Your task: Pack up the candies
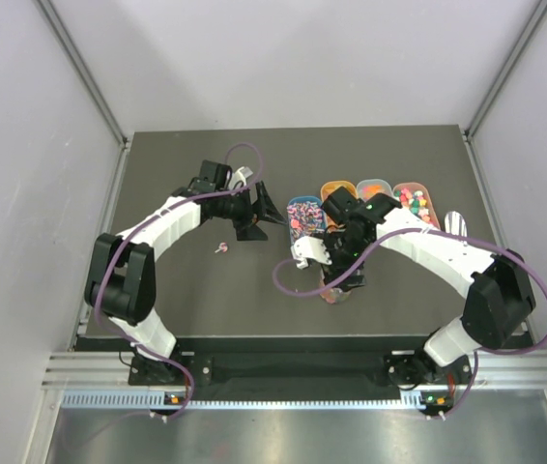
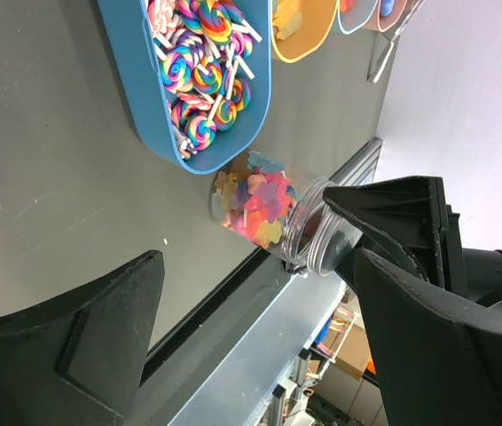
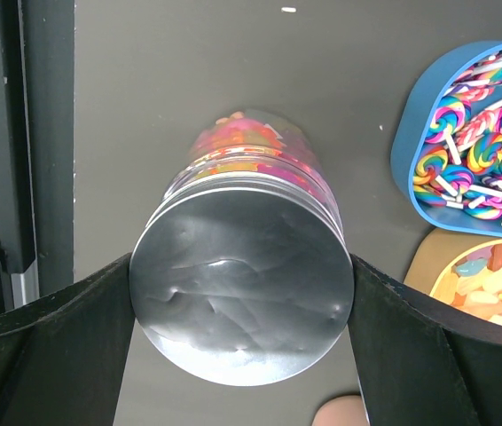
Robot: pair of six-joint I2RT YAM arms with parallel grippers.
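A clear jar (image 2: 255, 209) of colourful gummy candies stands on the table near its front edge. Its round silver top (image 3: 242, 284) faces the right wrist camera. My right gripper is open around that top, one finger at each side; in the top view the arm hides most of the jar (image 1: 334, 294). Over the table left of the bins, my left gripper (image 1: 272, 229) is open and empty. Swirl lollipops fill the blue bin (image 2: 131, 80), which stands behind the jar. One pink candy (image 1: 222, 247) lies loose on the table at left.
Right of the blue bin stand a yellow bin (image 2: 304, 44) with gummies, a pale bin (image 1: 373, 183) with orange candies and a pink bin (image 1: 432, 212) with mixed candies. A white scoop-like item (image 1: 455, 223) is at far right. The table's left side is mostly bare.
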